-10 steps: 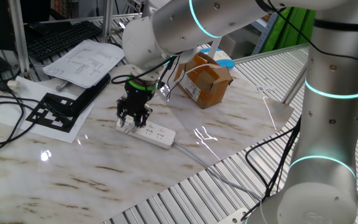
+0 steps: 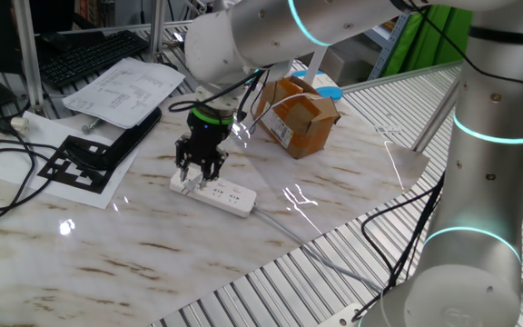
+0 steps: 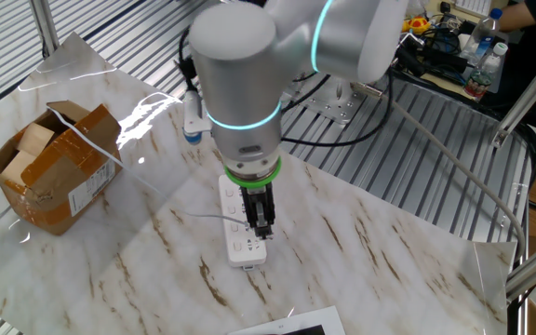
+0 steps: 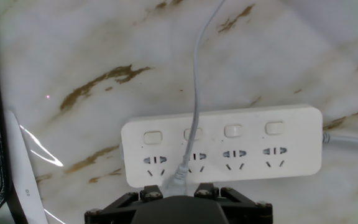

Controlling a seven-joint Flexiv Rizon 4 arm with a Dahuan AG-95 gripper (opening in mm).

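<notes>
A white power strip with a row of switches and sockets lies on the marble-patterned table. My gripper is over its edge, at the left half in the wrist view. Between the fingers is a pale plug, its thin cord running up across the strip; the fingers appear shut on it. The gripper's own body hides the plug's lower end, so whether its pins sit in a socket cannot be told. From the side, the gripper points down at the strip.
An open cardboard box stands behind the strip, with the plug's cord passing over it. A marker sheet, a stack of papers and black cables lie to the left. Bare tabletop spreads in front.
The arm and the upper part of the gripper have shifted slightly to the right in exterior view 1. The power strip and box have stayed in place.
</notes>
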